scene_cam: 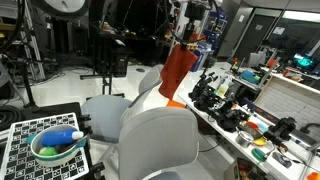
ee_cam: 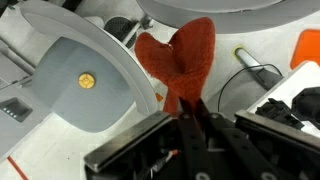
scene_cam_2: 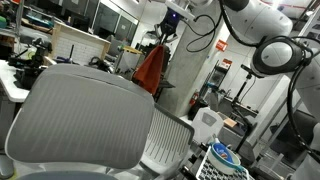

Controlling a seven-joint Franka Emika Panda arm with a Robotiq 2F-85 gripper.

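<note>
A red-brown cloth (scene_cam: 178, 72) hangs down in the air from my gripper (scene_cam: 190, 42), beside the backs of the grey chairs. In exterior view 2 the cloth (scene_cam_2: 152, 68) dangles beyond the large chair back, with the gripper (scene_cam_2: 166, 38) above it. The wrist view looks down along the cloth (ee_cam: 188, 58), which is bunched at the fingers of my gripper. The gripper is shut on the cloth's upper end, and the fingertips are partly covered by it.
Grey chairs (scene_cam: 158, 140) stand close below and to the side. A bowl (scene_cam: 58, 148) with colourful items sits on a black-and-white grid surface (scene_cam: 22, 158). Behind runs a white table (scene_cam: 285, 160) crowded with tools and black gear (scene_cam: 215, 95).
</note>
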